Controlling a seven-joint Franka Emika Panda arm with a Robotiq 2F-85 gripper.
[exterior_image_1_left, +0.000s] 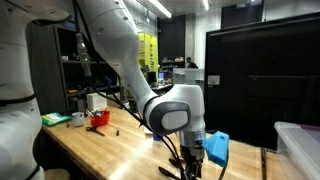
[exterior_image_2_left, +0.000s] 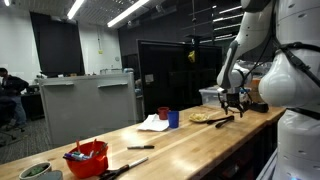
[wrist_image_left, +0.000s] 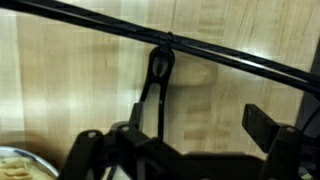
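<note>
My gripper is open above the wooden table (wrist_image_left: 215, 85), with nothing held between its fingers. Below it, in the wrist view, lies a slim black tool (wrist_image_left: 160, 65) with a looped end; its lower part runs down toward the fingers. From outside, the gripper (exterior_image_1_left: 190, 168) hangs low at the table's near right side, beside a dark tool (exterior_image_1_left: 168, 173). In exterior view 2 the gripper (exterior_image_2_left: 238, 108) stands at the far right, close to dark tools (exterior_image_2_left: 221, 122) on the tabletop.
A black cable (wrist_image_left: 110, 25) crosses the wrist view's upper part. A pale round dish (wrist_image_left: 20, 165) shows at its lower left. Farther off stand a red basket (exterior_image_2_left: 88, 160), a blue cup (exterior_image_2_left: 173, 119), a red cup (exterior_image_2_left: 163, 112) and a white cloth (exterior_image_2_left: 153, 124). The table's middle is mostly bare.
</note>
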